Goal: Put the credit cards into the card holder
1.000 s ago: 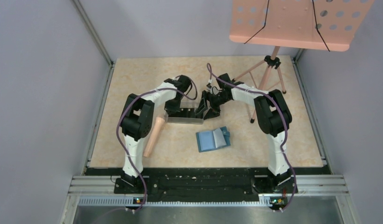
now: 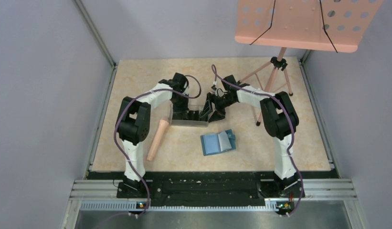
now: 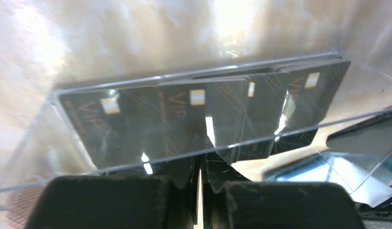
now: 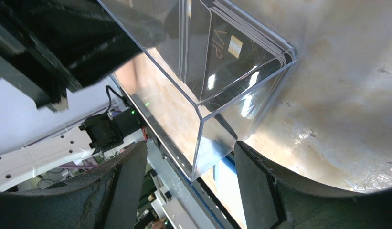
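Observation:
Several black "VIP" cards (image 3: 177, 114) with pale chips lean in overlapping rows inside a clear open box (image 2: 190, 123). Another view of these cards (image 4: 229, 52) comes from the right wrist, with some packed edge to edge at one end. Over the box's left part, my left gripper points down with its fingers close together, a narrow light slit between them; whether a card is in there cannot be made out. At the box's right end, my right gripper stands open, its fingers (image 4: 132, 167) spread around the clear corner.
A blue item with pale panels (image 2: 218, 142) lies in front of the box. A pinkish roll (image 2: 158, 139) rests beside the box's left end. Tripod legs (image 2: 272, 74) stand at the back right. The table's front right is clear.
My left gripper has shifted over the box's left part. The right arm and the box have stayed put.

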